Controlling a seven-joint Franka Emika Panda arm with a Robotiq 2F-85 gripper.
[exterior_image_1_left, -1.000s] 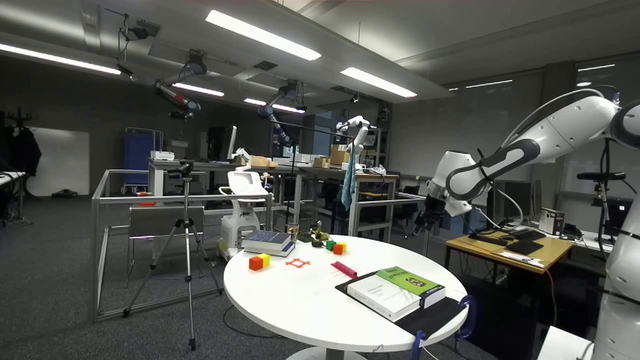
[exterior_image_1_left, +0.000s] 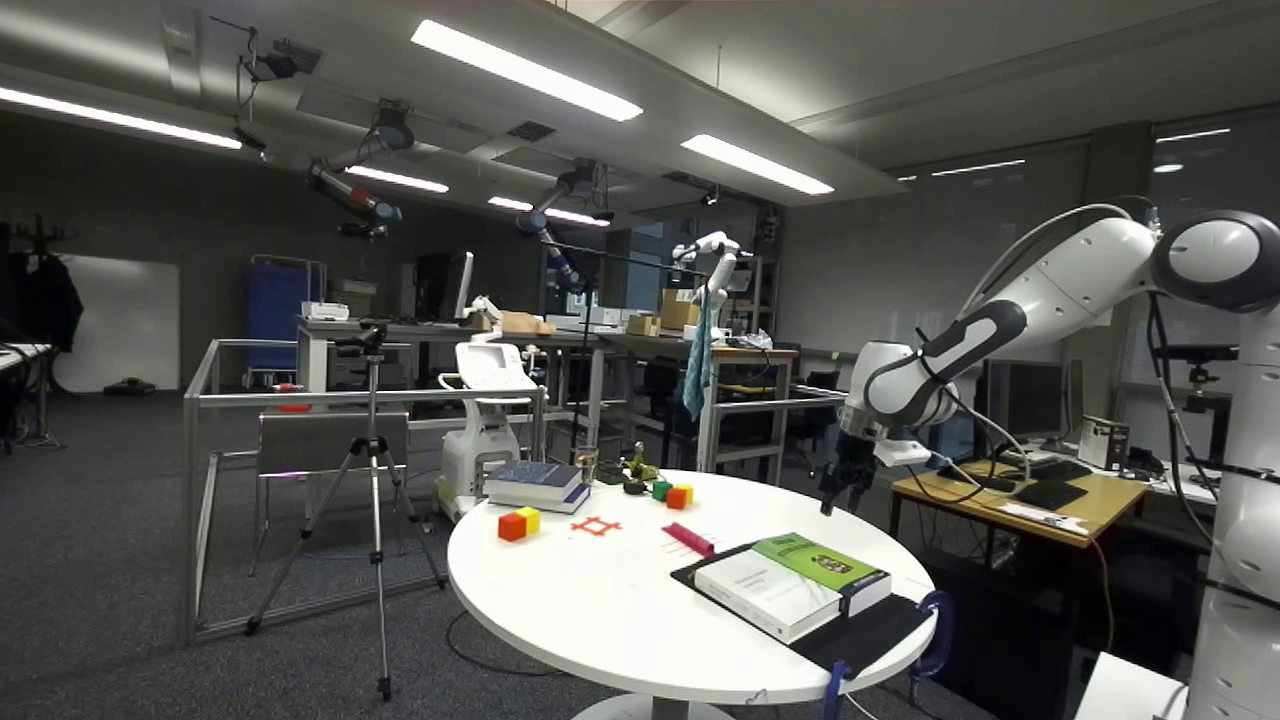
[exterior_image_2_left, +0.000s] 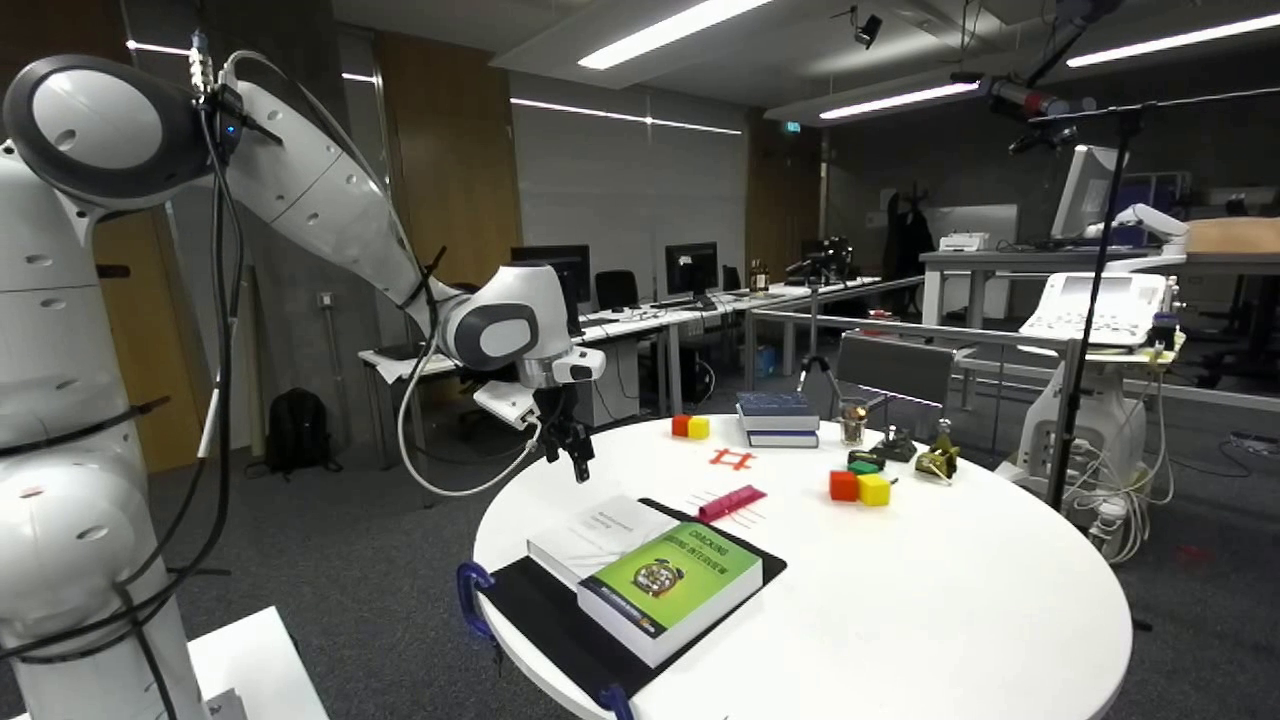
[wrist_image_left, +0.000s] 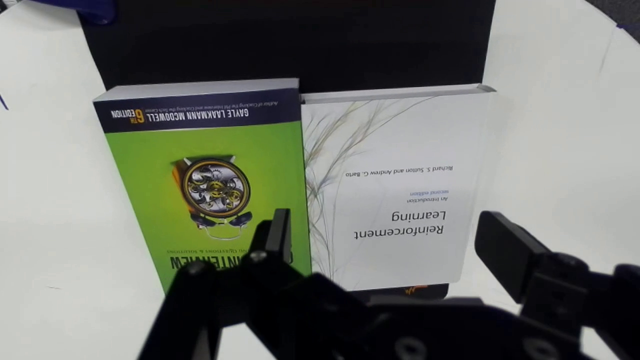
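Observation:
My gripper is open, its two black fingers wide apart in the wrist view with nothing between them. Seen beyond them are two thick books lying flat side by side: a green one (wrist_image_left: 147, 174) with a clock picture and a white one (wrist_image_left: 396, 138) titled Reinforcement Learning. Both rest on a black sheet (wrist_image_left: 288, 42) on the white round table (exterior_image_1_left: 576, 612). In exterior view 2 the gripper (exterior_image_2_left: 579, 462) hangs in the air near the table's edge, above and apart from the books.
Blue clamps (exterior_image_2_left: 474, 598) grip the table edge by the sheet. Farther over stand a stack of blue books (exterior_image_2_left: 777, 414), red and yellow cubes (exterior_image_2_left: 873, 490), a pink piece (exterior_image_2_left: 731, 503) and a red-orange frame (exterior_image_2_left: 731, 458). One broad side of the table is bare.
In exterior view 1 the arm has shifted left and the gripper has come lower, tilting more downward. The books and other table objects have stayed put.

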